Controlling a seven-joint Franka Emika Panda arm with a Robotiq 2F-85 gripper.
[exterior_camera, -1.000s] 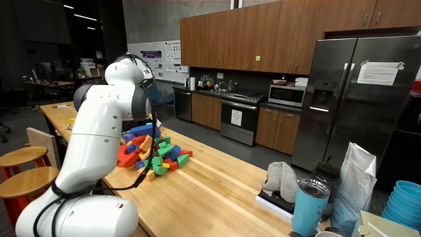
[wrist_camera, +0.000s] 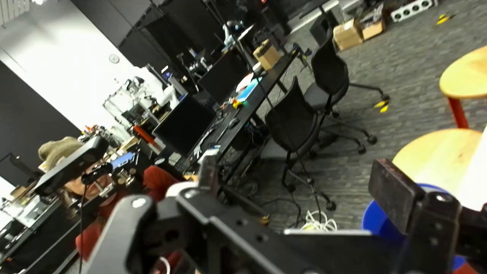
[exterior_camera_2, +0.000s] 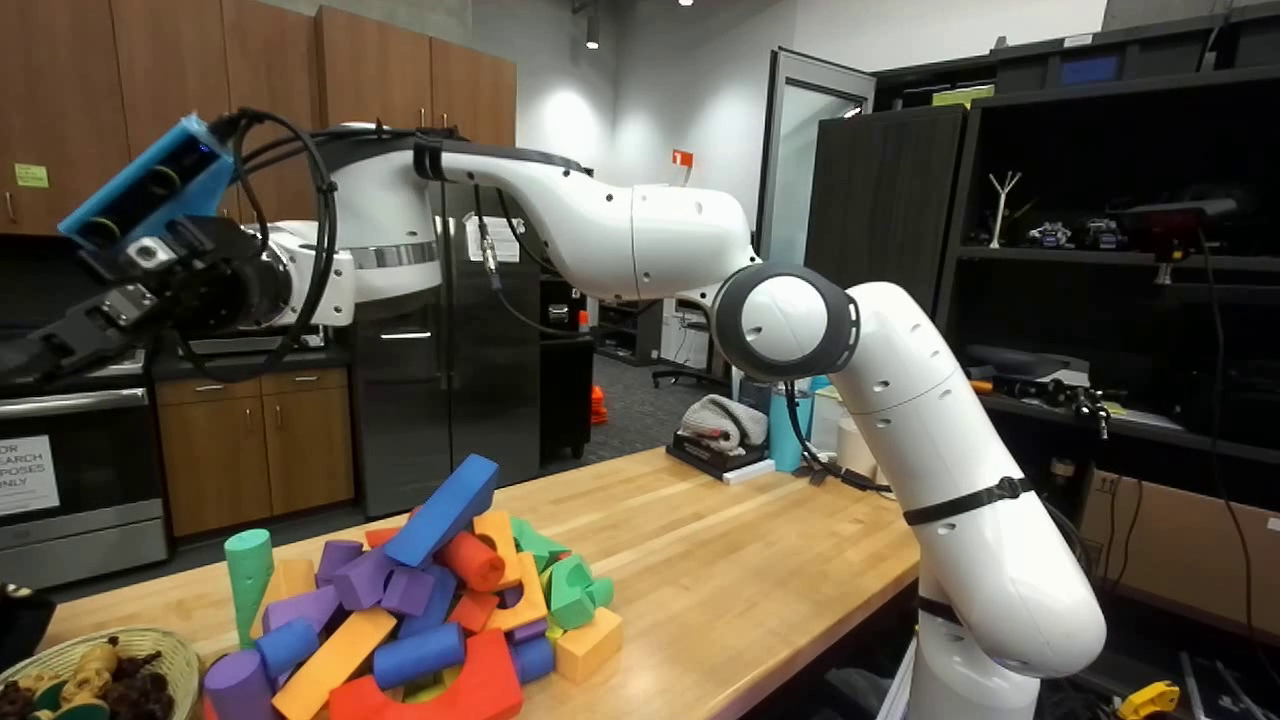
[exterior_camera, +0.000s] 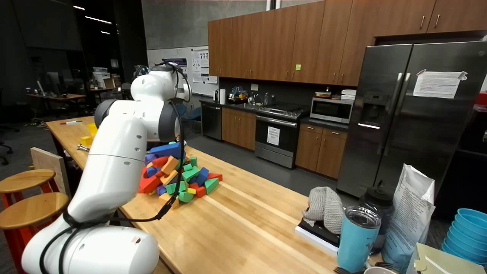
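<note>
In the wrist view my gripper is open, its dark fingers [wrist_camera: 392,194] well apart and nothing held between them. Exterior view 2 has the gripper at the left edge, raised above table height. A heap of coloured foam blocks [exterior_camera_2: 432,600] lies on the table [exterior_camera_2: 768,564], mixing arches, cylinders, cubes and wedges. A long blue block [exterior_camera_2: 444,510] slants across its top. From the other side, in exterior view 1, the same block pile [exterior_camera: 182,176] shows beyond the arm, which hides the gripper there.
A wicker basket [exterior_camera_2: 180,654] of small items stands beside the blocks. At the table's other end are a blue tumbler [exterior_camera: 358,239], a grey cloth [exterior_camera: 326,207] and a paper bag [exterior_camera: 408,219]. Bare tabletop lies between. Wooden stools [exterior_camera: 34,210] stand alongside the table.
In exterior view 1 the arm's upper joints have shifted right and slightly forward, and the cable has moved with them. The block pile looks unchanged.
</note>
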